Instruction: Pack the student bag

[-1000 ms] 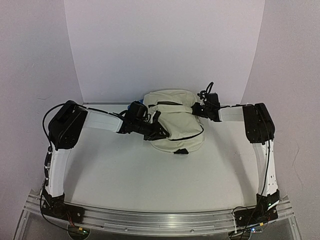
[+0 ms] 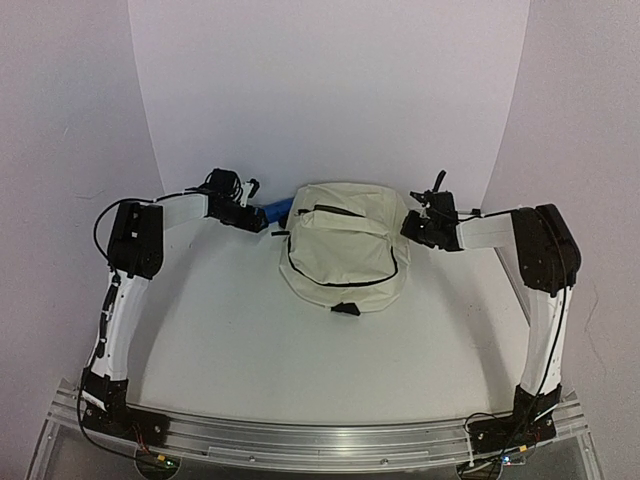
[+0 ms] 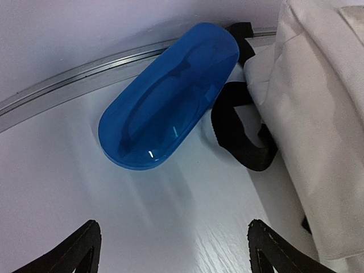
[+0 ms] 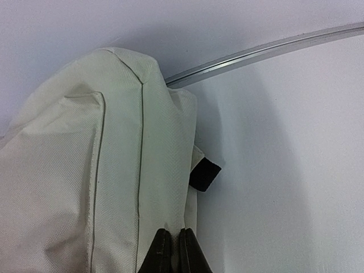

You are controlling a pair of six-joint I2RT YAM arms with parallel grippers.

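The cream student bag point(image 2: 345, 245) lies flat at the back middle of the table, its dark zips closed-looking from above. Beside its upper left edge rests a blue, see-through case point(image 3: 165, 102), long and rounded, with something darker inside that I cannot make out. In the left wrist view my left gripper stands open, short of the case, with bare table between its fingers. My right gripper is at the bag's right side, its fingers closed together on a thin bit of the bag's cloth.
A black strap point(image 3: 244, 142) loops out between the case and the bag. Behind them runs the back wall with a metal strip point(image 3: 74, 79). The front half of the table point(image 2: 320, 370) is clear.
My left gripper has moved from over the bag's left side out to the left, beside the blue case. My right gripper has shifted slightly right, and the bag's lower end has swung a little left.
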